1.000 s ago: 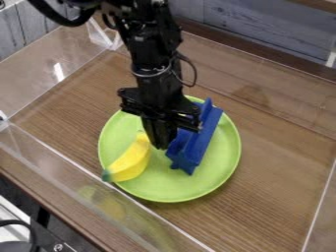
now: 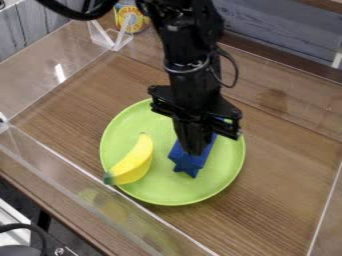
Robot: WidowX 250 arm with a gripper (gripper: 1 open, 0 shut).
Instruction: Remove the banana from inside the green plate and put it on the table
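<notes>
On the green plate (image 2: 171,190) lies a yellow banana (image 2: 132,161), along the plate's left side. To its right a blue object (image 2: 189,161) also lies on the plate, its upper part hidden behind my gripper (image 2: 193,145). The black gripper points down over the plate's middle, in front of the blue object and to the right of the banana, apart from it in the picture. Its fingertips are dark and merge against the blue, so their spacing and any contact cannot be made out.
The brown table (image 2: 281,150) is bare to the right of the plate and at the upper left. Clear low walls edge the left and front sides. A yellow can (image 2: 130,18) stands beyond the far edge.
My gripper has moved to the right, away from the banana, and now covers more of the blue object. The banana and plate have stayed in place.
</notes>
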